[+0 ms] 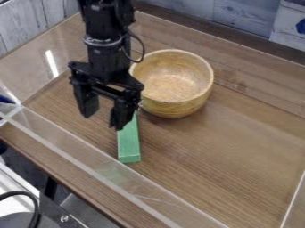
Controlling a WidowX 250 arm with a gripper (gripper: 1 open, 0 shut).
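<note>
My black gripper (103, 114) hangs over the wooden table left of center, open, its fingers pointing down on either side with nothing visible between them. A green rectangular block (128, 145) lies on the table just below and right of it, its upper end partly hidden behind the arm. A tan round bowl (179, 85) stands right behind the gripper, partly covered at its left by the arm.
The wooden table (238, 142) is clear on the right and in front. A white object (288, 27) is at the back right corner. A black cable (30, 200) lies at the lower left, off the tabletop.
</note>
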